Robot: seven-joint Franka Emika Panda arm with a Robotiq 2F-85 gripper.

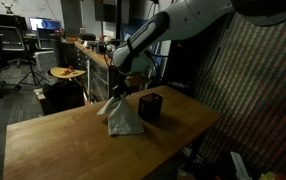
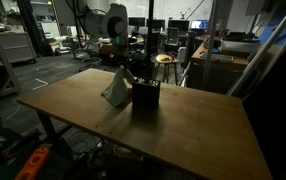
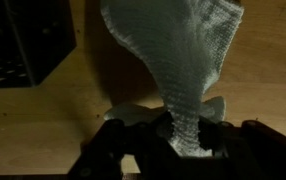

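Observation:
A light grey cloth [image 1: 123, 119] hangs from my gripper [image 1: 116, 94], which is shut on a gathered fold of it. In the second exterior view the cloth [image 2: 117, 89] forms a peak, its lower part at the tabletop beside the black basket [image 2: 145, 98]. From the wrist view, the cloth [image 3: 168, 50] runs bunched up to the fingers, and its wider part spreads away toward the top. The dark fingers largely merge with the shadow there.
The black basket [image 1: 150, 105] stands on the wooden table [image 1: 48, 140] right next to the cloth. Much of the tabletop on the other side is bare. Chairs and desks fill the background.

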